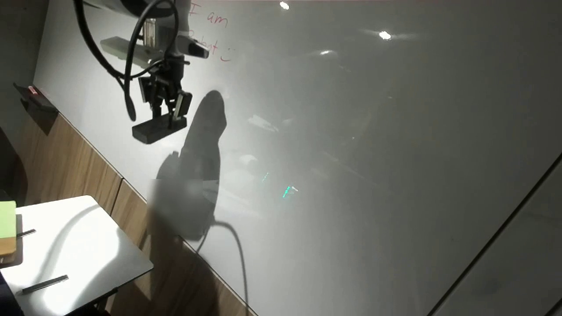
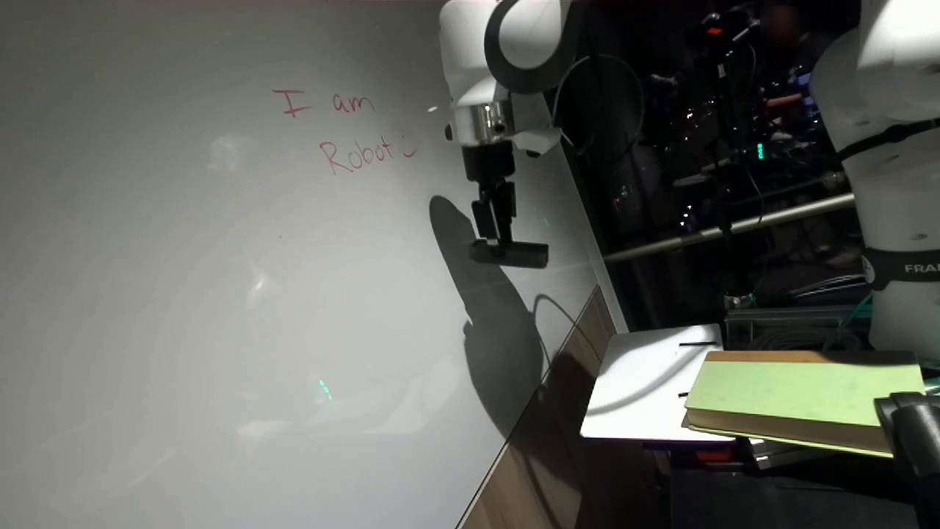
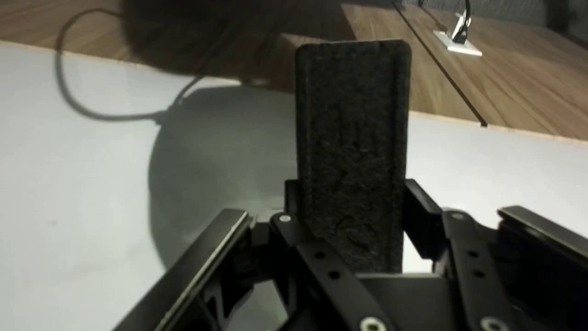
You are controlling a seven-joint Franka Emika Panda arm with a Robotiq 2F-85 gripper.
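My gripper (image 1: 167, 116) is shut on a dark felt-faced eraser (image 3: 353, 143), one finger on each long side of it in the wrist view. In the second exterior view the eraser (image 2: 520, 255) hangs in the air below the gripper, its length roughly level. The whiteboard (image 2: 176, 308) carries red handwriting (image 2: 349, 157) reading "I am Robot" with a small smile, up and to the left of the arm there. From the first exterior view, part of that writing is covered by my arm. Whether the eraser touches the board cannot be told; its shadow falls apart from it.
A small white table (image 1: 84, 247) stands low beside the board, bearing a thin dark bar (image 1: 45, 284) and a green-and-brown block (image 2: 802, 392). Wood panelling (image 1: 89, 158) runs under the board. A dark holder (image 1: 39, 102) sticks out at the far left.
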